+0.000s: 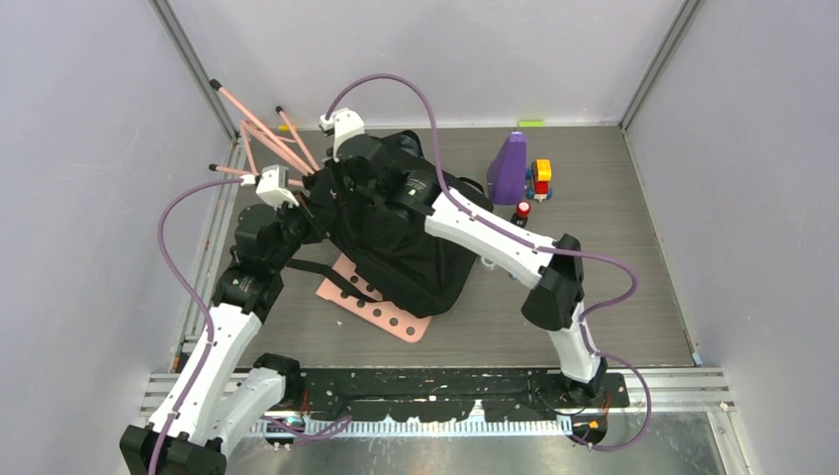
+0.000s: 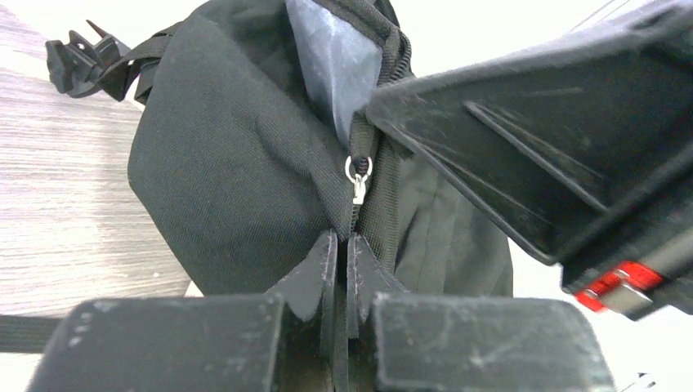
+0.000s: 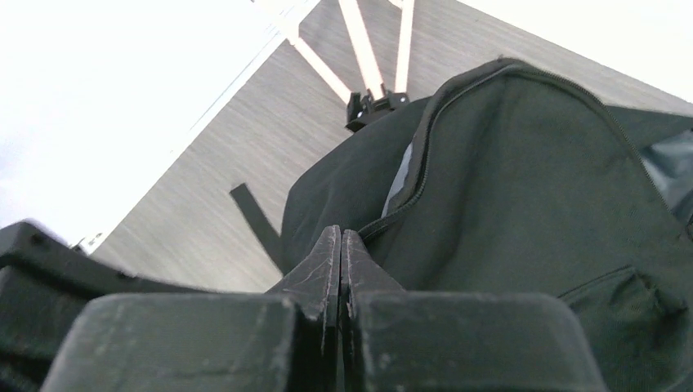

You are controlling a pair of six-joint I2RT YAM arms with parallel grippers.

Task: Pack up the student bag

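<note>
The black backpack (image 1: 416,267) lies in the middle, under both arms. In the left wrist view my left gripper is shut on the zipper edge of the bag, just below a metal zipper pull (image 2: 358,184). The dark body of the other gripper crowds the right of that view, over the bag. My right gripper is shut, its tips at the bag's curved zipper seam (image 3: 409,204); I see nothing clearly between them.
A pink tripod with its legs spread (image 1: 257,134) is at the back left, a pink perforated board (image 1: 396,322) under the bag's front. A purple object (image 1: 508,168), a toy truck (image 1: 539,178) and a bottle (image 1: 520,213) lie at the right, where floor is free.
</note>
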